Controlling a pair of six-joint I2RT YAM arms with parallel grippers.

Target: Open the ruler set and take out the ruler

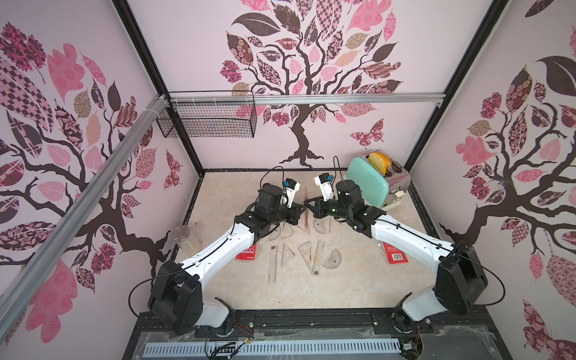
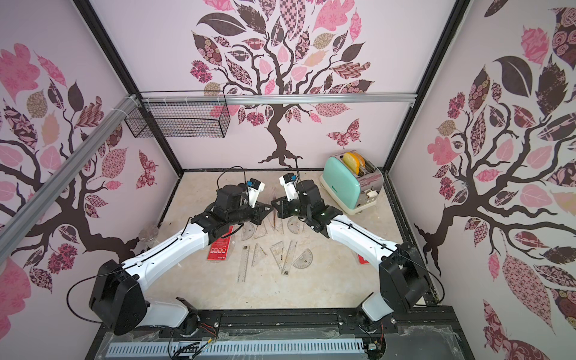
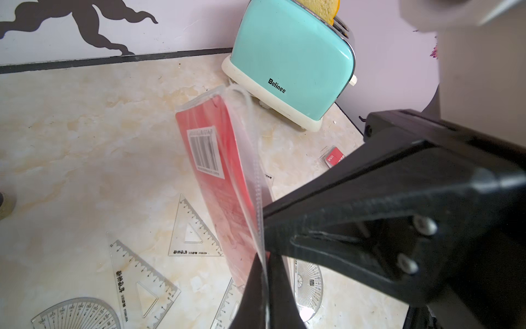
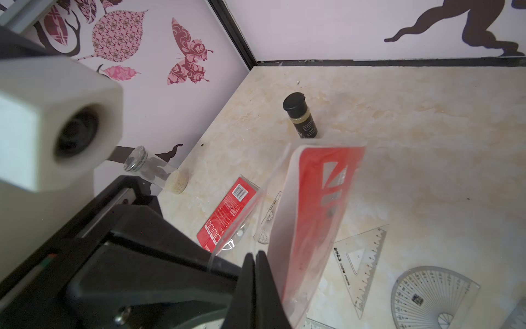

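Observation:
A clear ruler-set pouch with a red card (image 3: 208, 159) inside stands upright between my two grippers. My left gripper is shut on its near edge, the clear film running between the fingers. From the opposite side my right gripper is shut, its tips at the pouch (image 4: 320, 203); whether film is pinched there I cannot tell. The clear front film stands apart from the red card towards the top. Below on the table lie loose rulers, among them a set square (image 3: 191, 233) and a protractor (image 4: 432, 296).
A mint toaster (image 1: 367, 180) stands at the back right. Red packets (image 1: 246, 250) lie at the left and at the right (image 1: 394, 254). A black-capped bottle (image 4: 301, 116) and a glass jar (image 4: 150, 166) stand leftward. The front table has rulers, set squares and protractors lying on it.

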